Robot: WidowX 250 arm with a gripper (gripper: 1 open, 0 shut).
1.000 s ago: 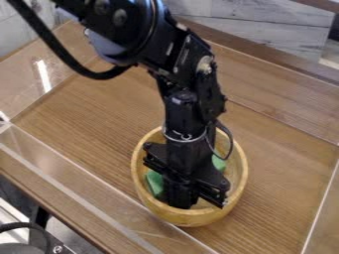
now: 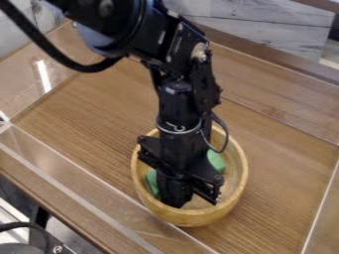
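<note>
My black gripper [image 2: 177,179] reaches down into a round yellow bowl [image 2: 217,206] on the wooden table. Green material [image 2: 213,160] shows inside the bowl behind and beside the gripper, partly hidden by it. The fingertips are low in the bowl, and whether anything is between them is hidden by the gripper's body.
The wooden tabletop [image 2: 93,109] is clear to the left and right of the bowl. A low clear edge runs along the near left, with a dark cable below it. A pale plank wall stands behind.
The arm and gripper have shifted very slightly within the bowl; the bowl stands in about the same place.
</note>
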